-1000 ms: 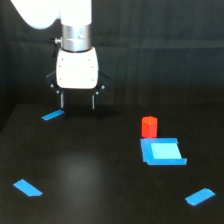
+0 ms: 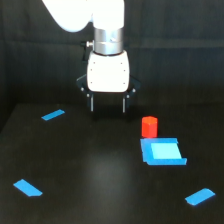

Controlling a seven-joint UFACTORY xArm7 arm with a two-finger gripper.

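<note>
A small red block (image 2: pixel 149 127) stands on the dark table, right of the middle. Just in front of it lies a pale square (image 2: pixel 166 151) bordered with blue tape; from this angle I cannot tell whether the block touches the tape. My gripper (image 2: pixel 108 103) hangs to the left of the block and higher in the picture, pointing down. Its fingers are spread apart and nothing shows between them.
Strips of blue tape mark the table: one at the back left (image 2: pixel 53 115), one at the front left (image 2: pixel 28 188) and one at the front right (image 2: pixel 200 197). Bare table fills the middle and front. A dark curtain (image 2: pixel 180 55) closes off the back.
The arm has moved to the right, toward the red block, with its gripper still open. The block and the taped square are where they were.
</note>
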